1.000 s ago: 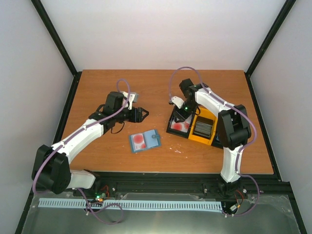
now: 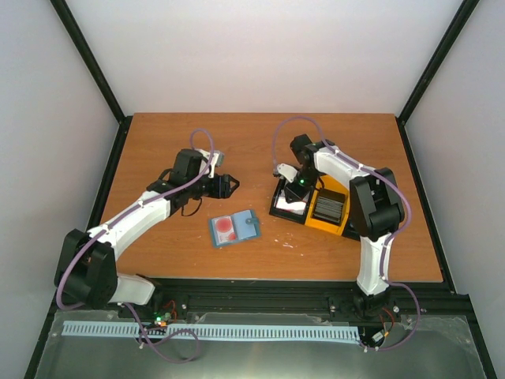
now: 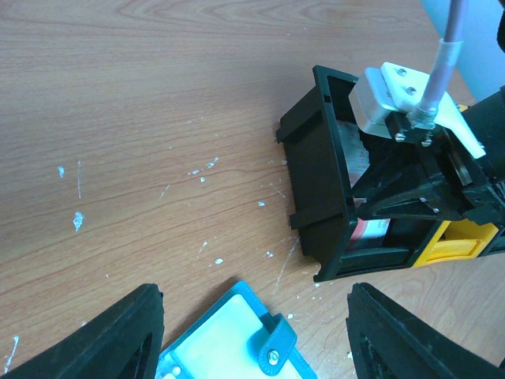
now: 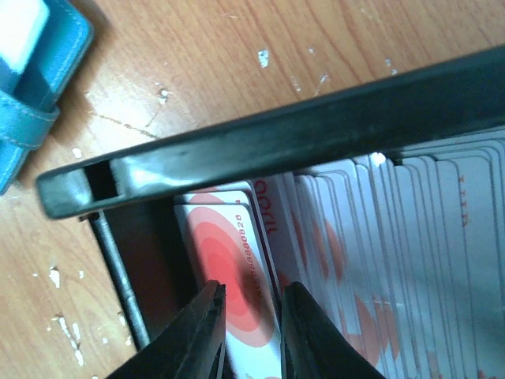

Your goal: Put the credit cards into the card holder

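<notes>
The blue card holder (image 2: 246, 224) lies unfolded on the table, a card with a red circle (image 2: 225, 226) in its left side. In the right wrist view, many white cards (image 4: 442, 237) stand in a row inside the black bin (image 4: 260, 150). A card with a red circle (image 4: 229, 260) leans at the row's left end. My right gripper reaches into the bin, fingertips apart; one fingertip is at that card's right edge, the other overlaps its face. Left of the bin, above the table, my left gripper is open and empty.
A yellow bin (image 2: 332, 199) holding a dark stack adjoins the black bin on the right. The wood table (image 2: 260, 150) behind the holder is clear. Small pale scuffs mark the wood between holder and bin.
My right gripper has dipped slightly over the black bin. The red circles seen there before no longer show from above, where the cards now look plain white. The left arm has hardly moved.
</notes>
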